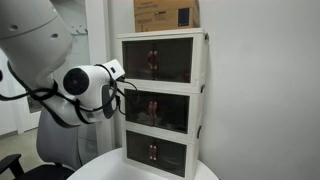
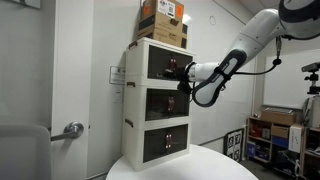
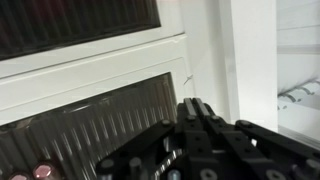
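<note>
A white three-tier cabinet (image 1: 201, 100) with dark see-through doors and reddish handles stands on a round white table. All its doors look closed in exterior view 1. My gripper is shut, with nothing showing between its fingers. In the wrist view it points at the cabinet's white frame (image 3: 100, 85), near the right edge of a ribbed dark door (image 3: 90, 125). Round reddish handles (image 3: 43, 171) show at the bottom left there. Exterior view 2 has the arm (image 2: 207, 92) beside the upper tiers; whether the fingers touch the cabinet is unclear.
Cardboard boxes (image 2: 162, 22) are stacked on top of the cabinet. The white table (image 1: 110, 169) has bare room in front of it. A grey chair (image 1: 57, 145) stands at the left in exterior view 1, below the arm.
</note>
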